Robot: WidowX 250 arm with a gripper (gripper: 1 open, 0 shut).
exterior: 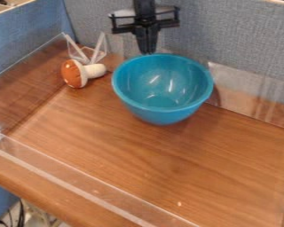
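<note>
My black gripper (145,44) hangs at the top centre, above the back rim of a teal bowl (161,96), shut with nothing visible between its fingers. To the left of the bowl lies an orange-topped object with a white stem (74,74), like a toy mushroom, with a white wire whisk-like item (88,48) behind it.
The wooden floor (145,168) is clear in front and to the right. Grey padded walls (227,40) line the back and left, and a clear plastic strip runs along the edges.
</note>
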